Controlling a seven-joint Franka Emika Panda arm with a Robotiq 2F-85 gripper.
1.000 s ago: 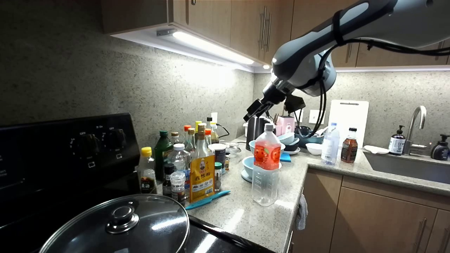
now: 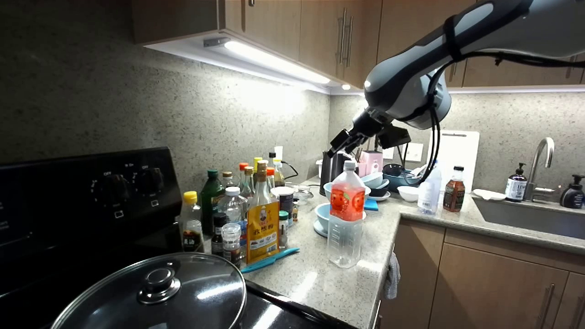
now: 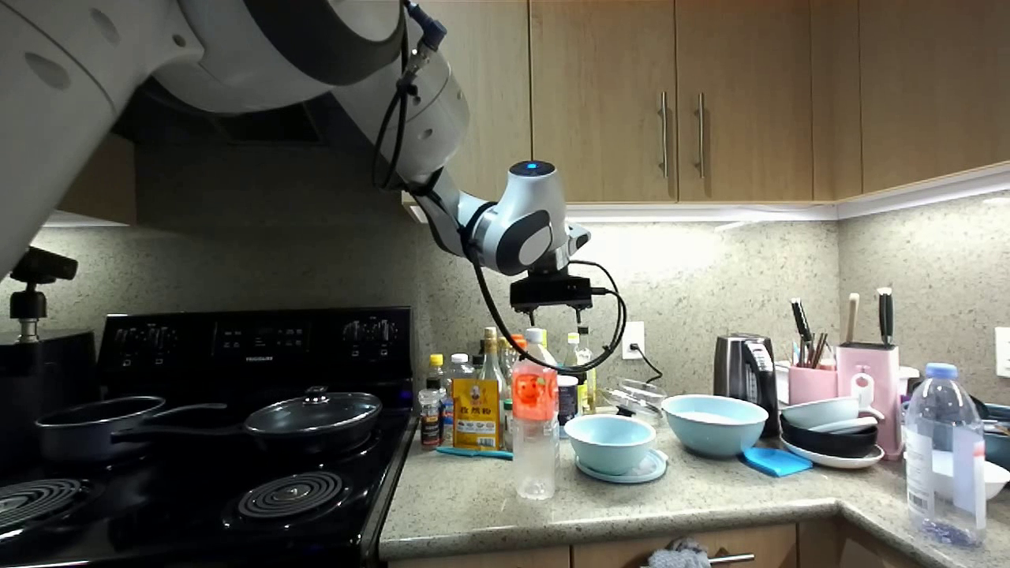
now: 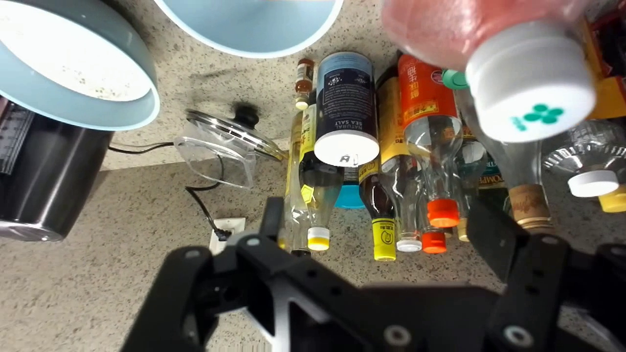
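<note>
My gripper is open in the wrist view, its dark fingers [image 4: 497, 237] wide apart with nothing held between them. In the first exterior view the gripper [image 2: 341, 143] hangs in the air above the counter, higher than the bottles. A clear bottle with a red label [image 2: 348, 204] and a white cap stands upright at the counter's front, apart from the gripper. Its white cap [image 4: 531, 82] looms large at the wrist view's upper right. Behind it stand several sauce bottles and a dark sea salt canister [image 4: 346, 105]. A light blue bowl [image 3: 610, 443] sits beside the bottle.
Left of the counter is the stove with a lidded pan [image 3: 313, 416]. A larger blue bowl [image 3: 715, 422], a kettle [image 3: 744, 379] and a pink knife block [image 3: 868, 393] stand to the right. Wall cabinets [image 3: 606, 104] hang overhead. Bare counter [image 2: 307, 282] lies near the front.
The arm and gripper have shifted to the right in the first exterior view. The bottles and bowls on the counter have stayed put.
</note>
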